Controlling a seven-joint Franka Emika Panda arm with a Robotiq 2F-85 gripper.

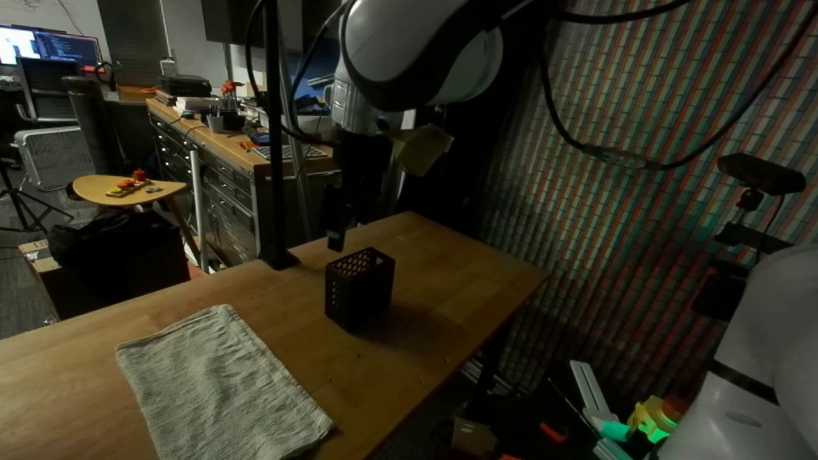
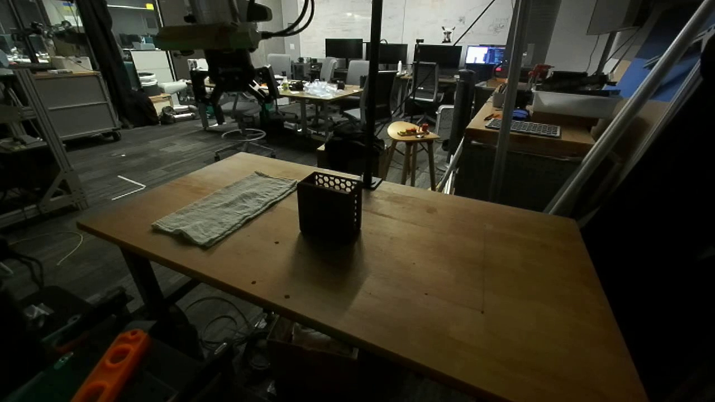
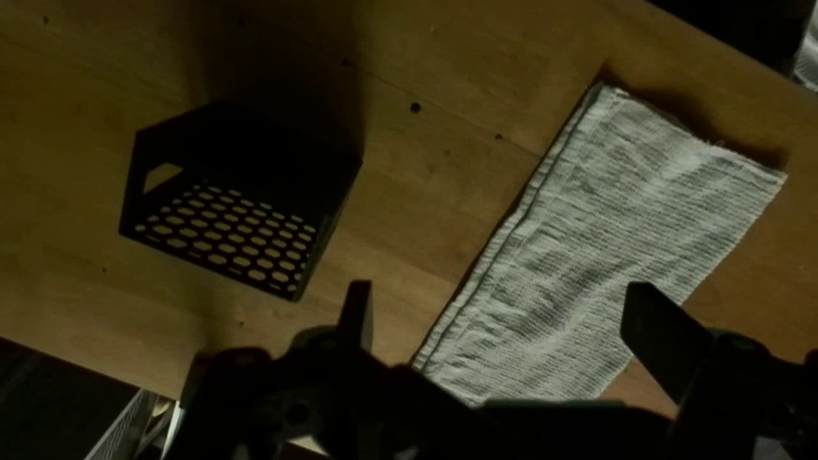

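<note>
A black box with honeycomb holes (image 1: 360,291) stands upright on the wooden table; its open top shows in the wrist view, and I see nothing inside the part that is lit. Beside it lies a folded grey-white towel (image 2: 224,207), flat on the tabletop. My gripper is open and empty, held in the air above the table. From the wrist, the towel (image 3: 590,253) appears between and beyond the fingers, while the box (image 3: 230,207) sits to the upper left. Exterior view 2 has the gripper (image 2: 234,117) high at the upper left, well clear of the towel.
A black upright post (image 1: 273,153) rises from the table's edge near the box. The wooden table (image 2: 462,268) is bare across its right half in exterior view 2. A tool bench (image 1: 222,153) stands behind, and a brick-patterned curtain (image 1: 613,230) hangs alongside.
</note>
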